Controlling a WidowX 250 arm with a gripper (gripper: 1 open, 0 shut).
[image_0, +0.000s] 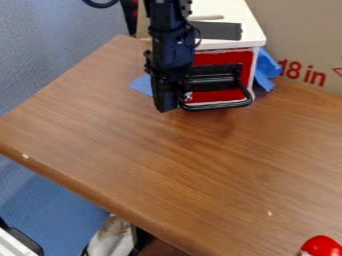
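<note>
My black gripper (170, 87) hangs at the front left of a small white box with a red front (227, 58), near the back of the wooden table (160, 170). Its tip is beside a black handle-like frame (227, 105) on the red front. Whether its fingers are open or shut, or touch the frame, I cannot tell.
Blue tape (263, 70) lies around the box, with a cardboard panel (307, 40) behind. A red round object (321, 247) sits at the front right corner. The middle and front of the table are otherwise clear. The table's left edge drops to a blue floor.
</note>
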